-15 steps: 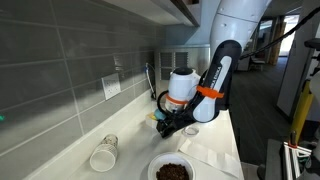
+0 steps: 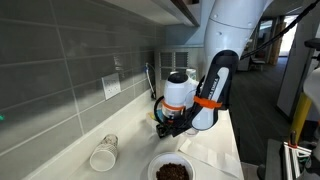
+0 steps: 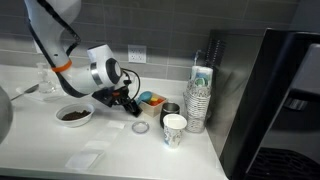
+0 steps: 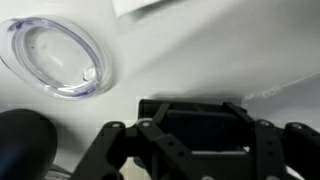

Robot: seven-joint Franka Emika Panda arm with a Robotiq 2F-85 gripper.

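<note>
Low over the counter, my gripper (image 3: 124,108) points down between the white bowl and the clear ring-shaped dish. A dark block-like thing (image 4: 192,109) lies against the black finger parts in the wrist view. Dark on dark, its edges blend with the fingers, so I cannot tell how far apart they stand. The clear round dish (image 4: 58,55) sits to the left in that view, apart from the fingers. From the first exterior view, the fingertips (image 2: 165,127) are seen just beyond the bowl, small and dark.
The white bowl (image 3: 60,120) holds dark brown pieces. A box with colourful items (image 3: 152,102), a dark metal cup (image 3: 170,112), a patterned white cup (image 3: 173,130) and a wire basket (image 3: 197,100) stand to the right. White paper (image 2: 212,160) lies flat. A white cup (image 2: 104,155) lies by the wall.
The arm has come lower and closer to the counter over the last second. Its white wrist now covers the clear dish in the first exterior view. The bowl and white cup have not moved.
</note>
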